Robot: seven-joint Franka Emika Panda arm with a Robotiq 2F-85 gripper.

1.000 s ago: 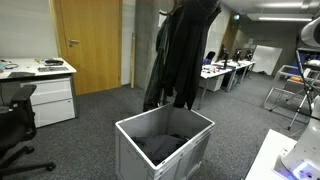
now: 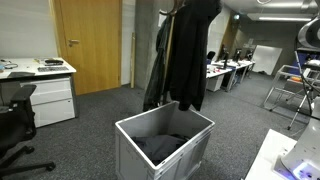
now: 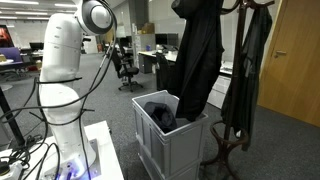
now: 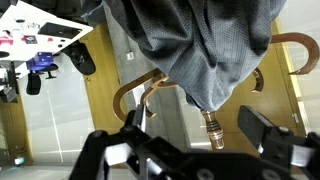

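In the wrist view my gripper is open, its two black fingers well apart at the bottom. Dark grey cloth hangs from the top of that view towards the gap; how far it is from the fingertips I cannot tell. Long black garments hang above and behind the grey box in the first exterior view. More crumpled dark cloth lies inside the box. A brown wooden coat stand carries garments in the second exterior view. The gripper itself lies outside both exterior views.
The white arm rises from a white table beside the box. A desk and a black chair stand on the left in the first exterior view. Open carpet surrounds the box's far side.
The hanging black garments have shifted very slightly to the right in the first exterior view. The box and the cloth in it look unchanged.
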